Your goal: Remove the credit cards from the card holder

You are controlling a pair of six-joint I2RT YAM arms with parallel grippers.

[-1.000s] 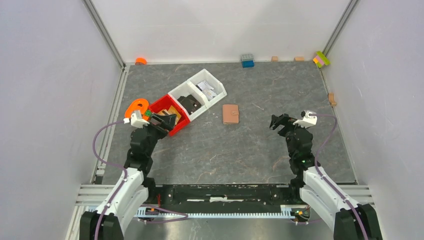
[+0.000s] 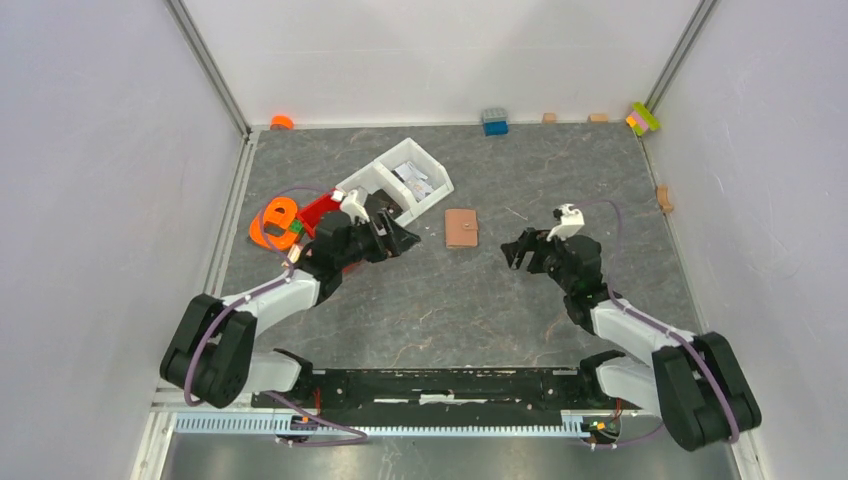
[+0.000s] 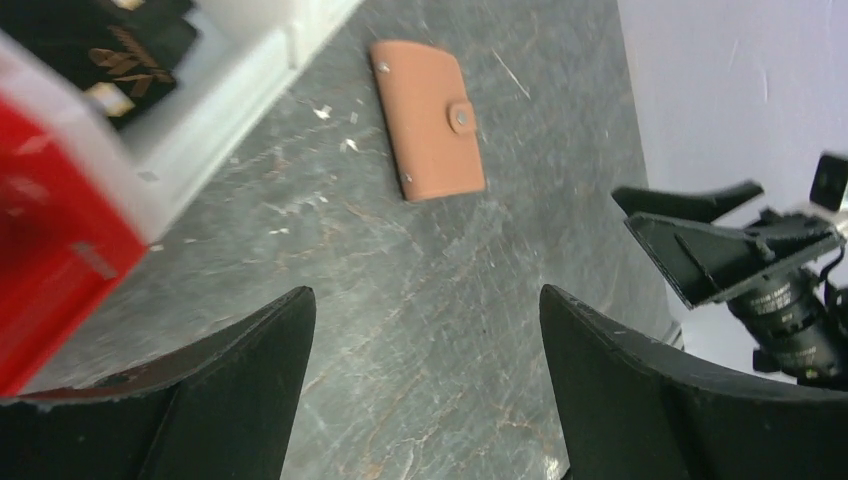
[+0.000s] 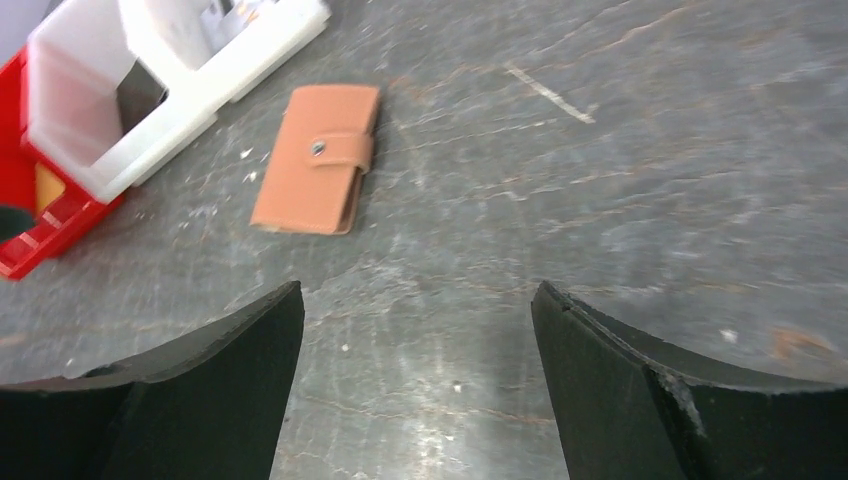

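A brown card holder [image 2: 461,228] with a snap strap lies closed on the grey table near the middle; it also shows in the left wrist view [image 3: 430,125] and right wrist view [image 4: 305,170]. No cards are visible outside it. My left gripper [image 2: 393,236] is left of the holder, above the table, fingers apart with nothing between them. My right gripper [image 2: 518,247] is to its right, also open and empty.
White bins [image 2: 430,195] and a red bin [image 2: 315,208] stand left and behind the holder, with an orange object [image 2: 272,220] beyond. Small blocks [image 2: 495,125] line the back edge. The table's right and front are clear.
Both grippers have moved inward toward the card holder, the left one rightward out from over the red bin, the right one leftward. The holder has not moved.
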